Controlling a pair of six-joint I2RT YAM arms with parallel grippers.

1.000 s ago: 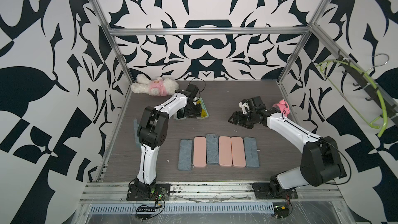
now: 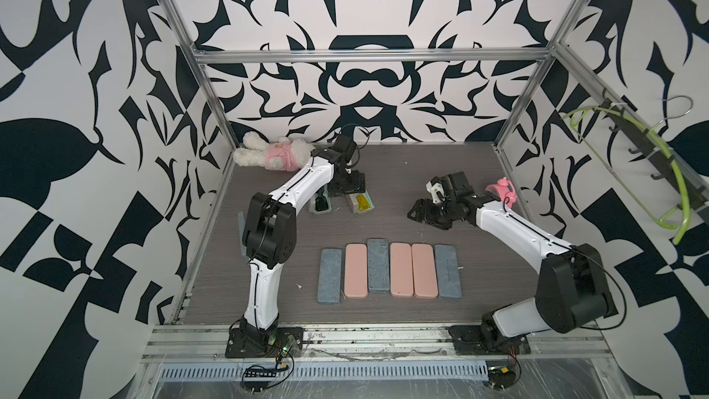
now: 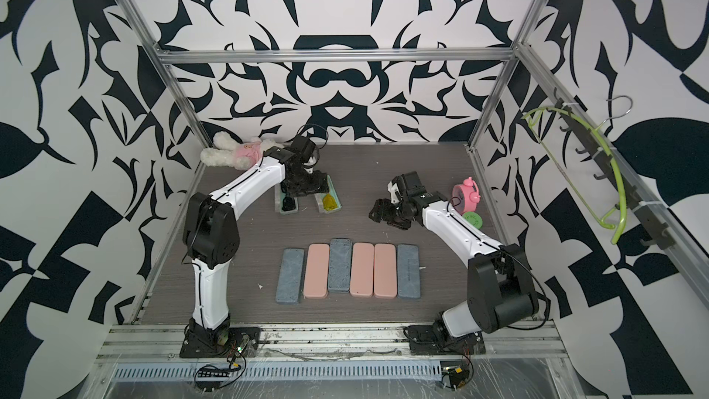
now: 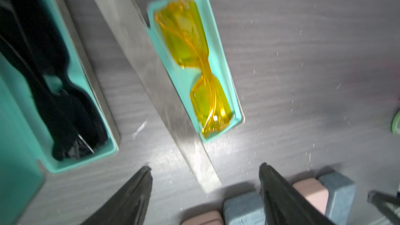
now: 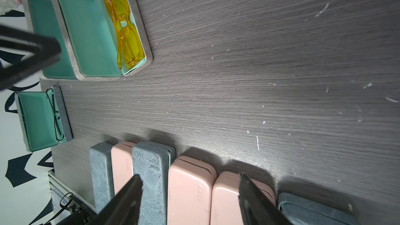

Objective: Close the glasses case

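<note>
The glasses case [image 4: 223, 64], teal inside, lies on the table with yellow glasses [image 4: 200, 93] in its base. Its lid stands up, seen edge-on as a grey strip in the left wrist view. My left gripper is open above the table and empty; in the top left view it covers the case's far part. Left of it, a second open case [image 4: 77, 158] holds dark glasses [image 4: 79, 116]. My right gripper hangs open and empty, well to the right of both cases.
A row of closed grey and pink cases [image 2: 356, 269] lines the front. Another open case [image 5: 37, 118] stands at the far left. A plush toy [image 2: 280, 155] lies back left and a pink clock [image 3: 466, 195] is at the right. The back middle is clear.
My left gripper has moved toward the back wall and slightly right, uncovering the front ends of the open cases with the yellow and dark glasses. The right arm has stayed still.
</note>
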